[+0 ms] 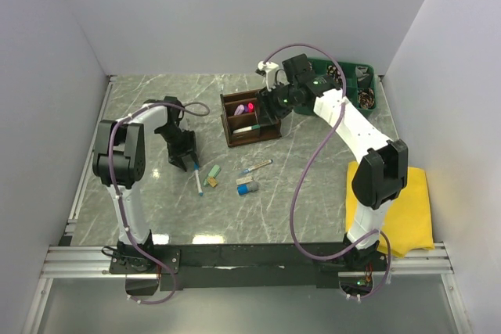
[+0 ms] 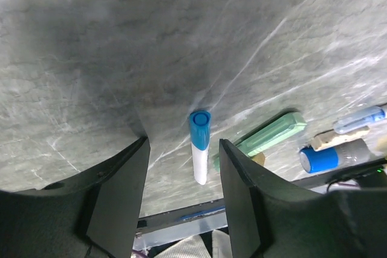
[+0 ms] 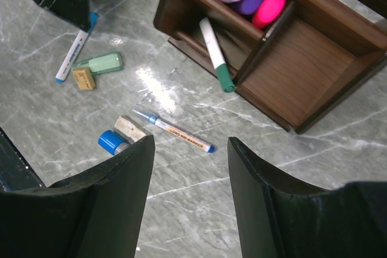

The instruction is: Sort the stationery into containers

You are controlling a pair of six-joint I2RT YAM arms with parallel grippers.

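Note:
A blue-capped white marker lies on the marble table, just beyond my left gripper, whose fingers stand apart with nothing between them. Near it are a green piece, a small tan block, a light eraser-like block, a blue-topped cylinder and a pen. A wooden organizer holds pink and purple pieces and a green-capped white marker. My right gripper hangs open over the organizer's right part in the top view, nothing between its fingers.
A green compartment tray stands at the back right, partly behind the right arm. A yellow cloth lies at the front right. The table's middle front is clear.

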